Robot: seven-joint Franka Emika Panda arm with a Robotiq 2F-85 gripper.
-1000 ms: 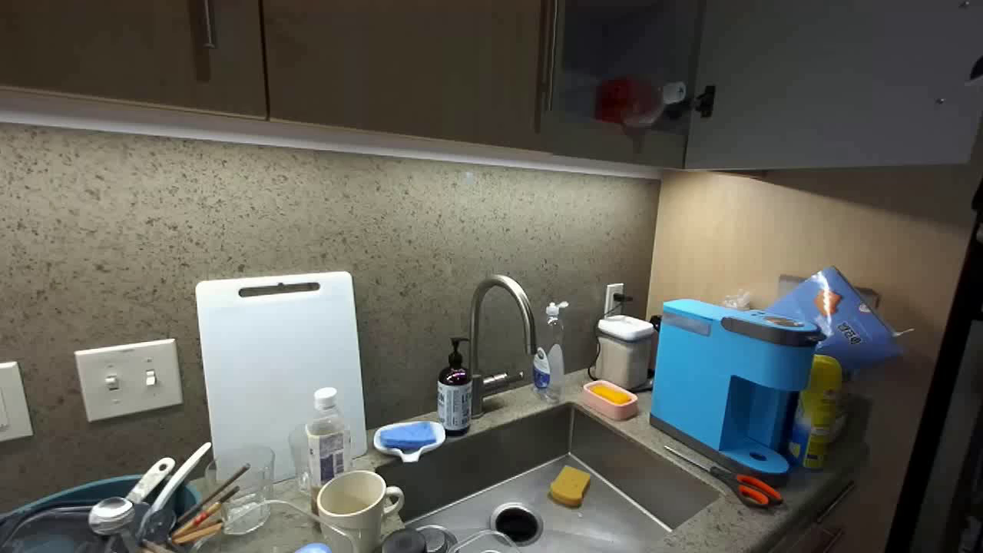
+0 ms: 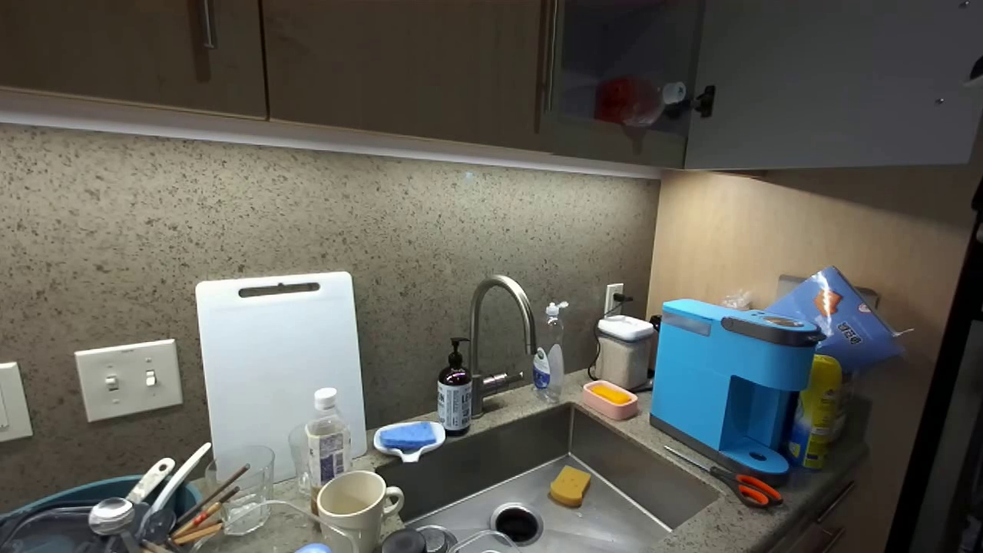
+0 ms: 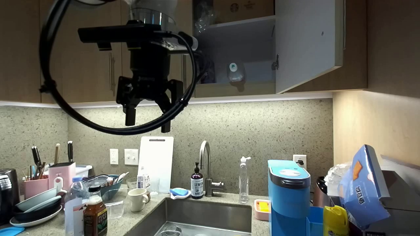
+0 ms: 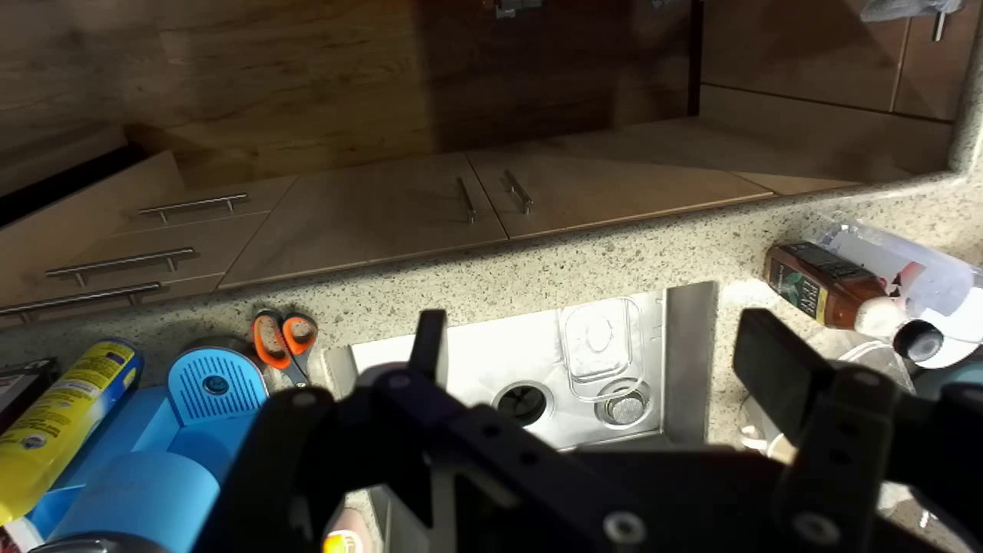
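My gripper [image 3: 148,122] hangs high in front of the wall cabinets and points down, its two fingers spread with nothing between them. In the wrist view the gap between the fingers lies over the sink, whose drain [image 4: 522,404] shows between them. No part of the arm appears in exterior view 1. To the right of the gripper a cabinet door [image 3: 309,41] stands open. On that cabinet's lower shelf a clear bottle with red contents [image 2: 628,100] lies on its side, its white cap [image 3: 233,67] facing out.
A yellow sponge [image 2: 570,485] lies in the sink. The soap dispenser [image 2: 454,392], clear bottle [image 3: 243,181] and faucet [image 3: 207,165] stand behind it. To the right are a blue coffee machine [image 2: 709,378] and scissors [image 4: 273,339]; a mug [image 3: 136,199] and dishes crowd the left.
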